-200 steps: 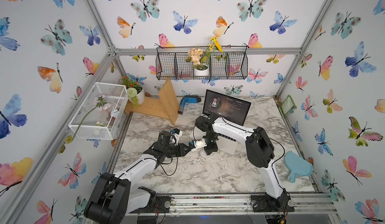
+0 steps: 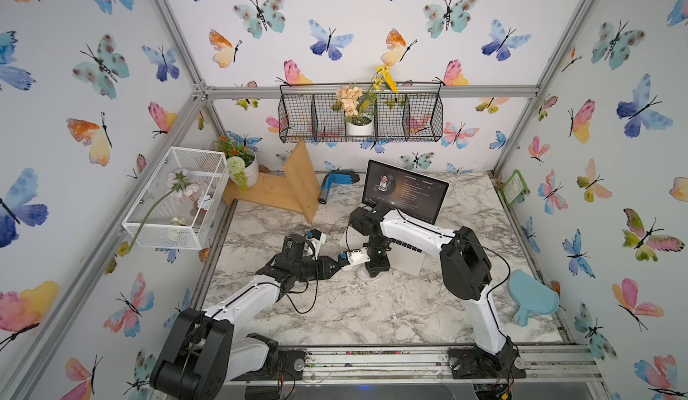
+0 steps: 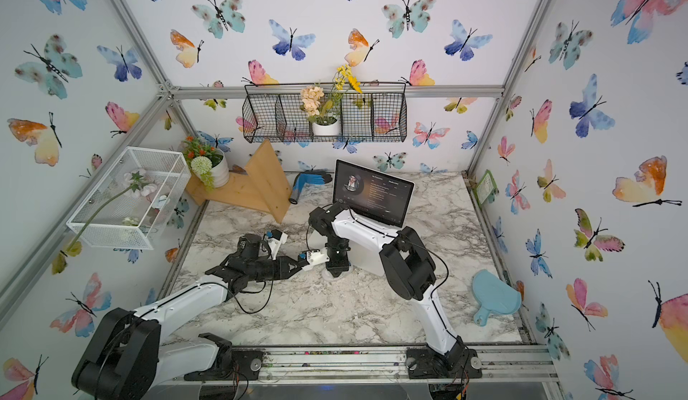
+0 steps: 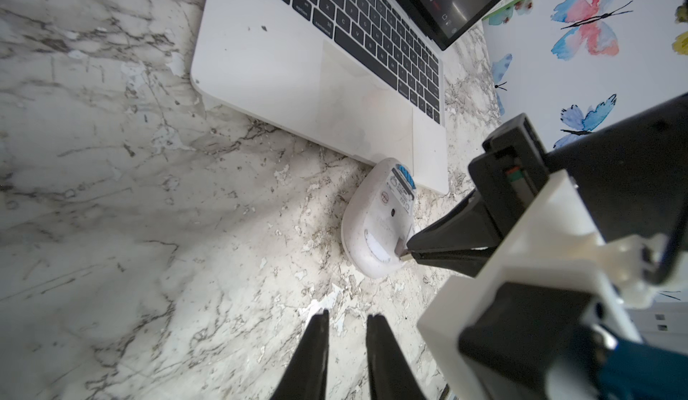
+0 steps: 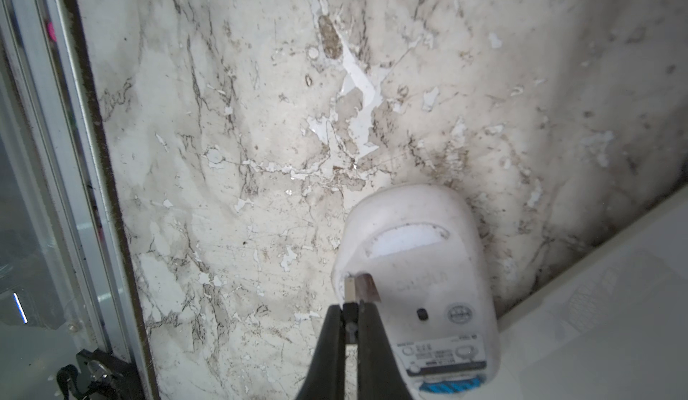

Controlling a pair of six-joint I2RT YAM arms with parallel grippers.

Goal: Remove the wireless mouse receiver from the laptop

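Note:
The silver laptop (image 4: 301, 77) stands open, screen lit (image 2: 405, 185). In the left wrist view a white mouse (image 4: 376, 220) lies upside down against the laptop's front edge. My right gripper is shut on a small receiver (image 5: 349, 289) at the recessed slot in the mouse's underside; whether it sits fully inside is unclear. My left gripper stands part open beside the mouse, over bare table, with nothing between its fingers.
A wooden stand (image 2: 301, 181), a blue-and-black glove (image 2: 337, 181) and a plant pot are at the back. A light-blue dustpan (image 2: 532, 294) lies at the right. The front left of the table (image 4: 143, 242) is clear.

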